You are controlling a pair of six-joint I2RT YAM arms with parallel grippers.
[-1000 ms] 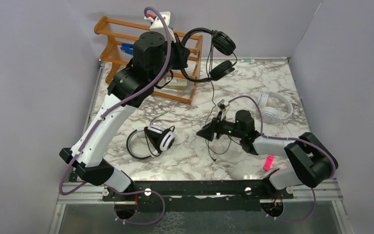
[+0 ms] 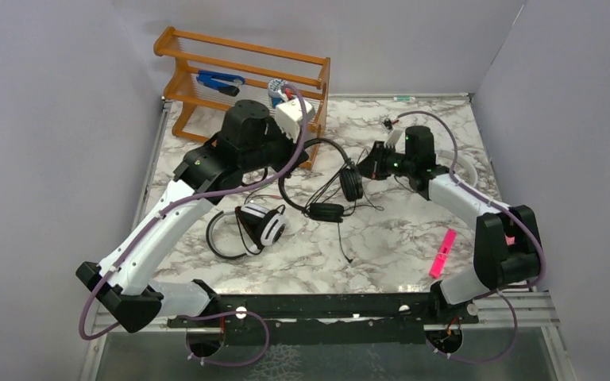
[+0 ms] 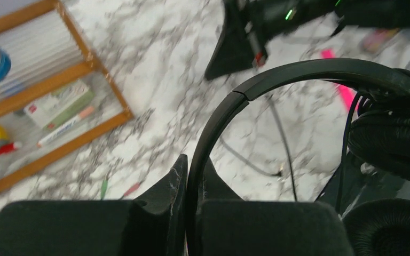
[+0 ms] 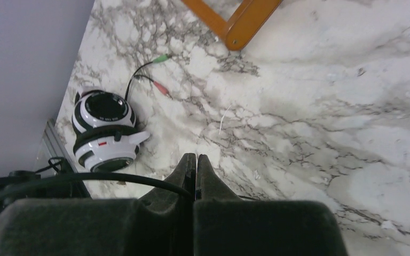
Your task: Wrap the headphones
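Black over-ear headphones hang above the table; in the top view their ear cups point right and toward the front. My left gripper is shut on the headband, which arches away to the right in the left wrist view. Close to the far ear cup, my right gripper is shut, and in the right wrist view the thin black cable passes into its fingertips and shows again on their other side. Loose cable loops hang around the ear cups, and a plug end lies on the marble.
White-and-black headphones lie at the left of the table. Behind my right arm are white headphones, partly hidden. A wooden rack stands at the back left; a pink strip lies front right. The front middle is mostly clear.
The left gripper has come down and toward the front with the headphones. My right gripper has moved right and back, and it now stands beside the ear cups.
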